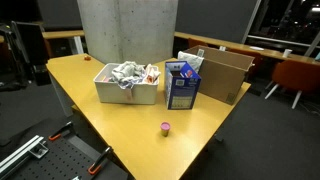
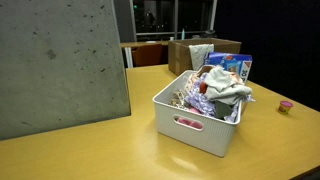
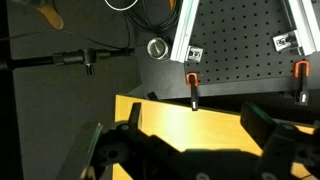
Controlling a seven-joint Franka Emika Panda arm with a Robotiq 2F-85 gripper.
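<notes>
In the wrist view my gripper stands open, its black fingers wide apart, with table showing and nothing held between them. Neither exterior view clearly shows it. A white bin heaped with crumpled cloths stands on the yellow table. To its right is a dark blue box, upright. A small pink-lidded tub sits alone towards the front right. From the other side, the bin shows a grey cloth draped over its rim.
An open cardboard box stands behind the blue box. A concrete pillar rises behind the bin. Below my gripper, the wrist view shows a perforated metal plate with orange-tipped clamps beside the table edge. The table's front middle is clear.
</notes>
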